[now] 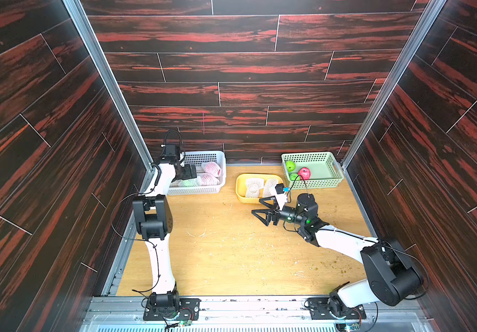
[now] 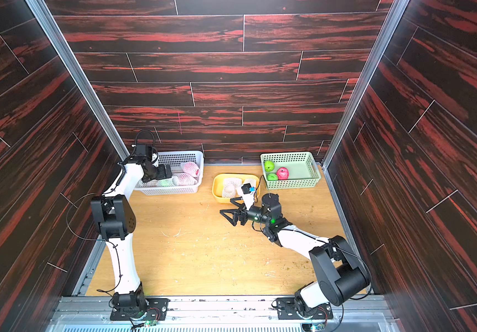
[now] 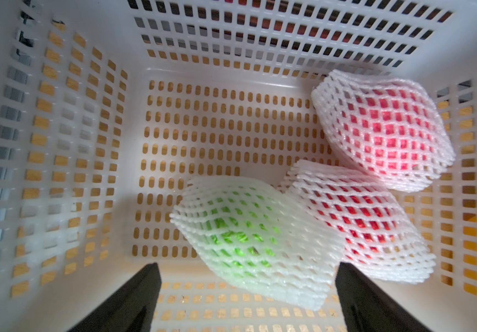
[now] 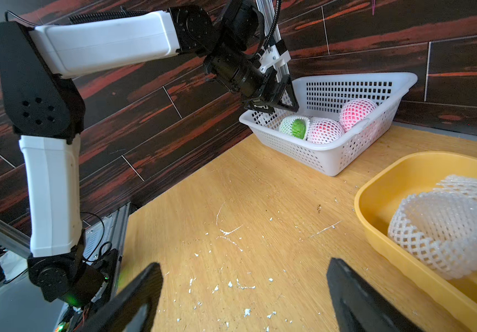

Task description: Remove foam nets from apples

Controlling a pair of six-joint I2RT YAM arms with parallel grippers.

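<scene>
My left gripper is open above the white basket (image 3: pixel 66 110), its fingers at the lower edge of the left wrist view. Between and beyond them lies a green apple in a foam net (image 3: pixel 244 232). Red apples in nets, one at the lower right (image 3: pixel 371 232) and one at the back right (image 3: pixel 382 127), share that basket. My right gripper stands open over the table beside a yellow tray (image 4: pixel 376 232) holding loose white foam nets (image 4: pixel 437 232); nothing shows between its fingers.
A green basket (image 1: pixel 327 171) at the back right holds bare green and red apples (image 1: pixel 304 173). The middle and front of the wooden table (image 1: pixel 216 249) are clear apart from small white scraps.
</scene>
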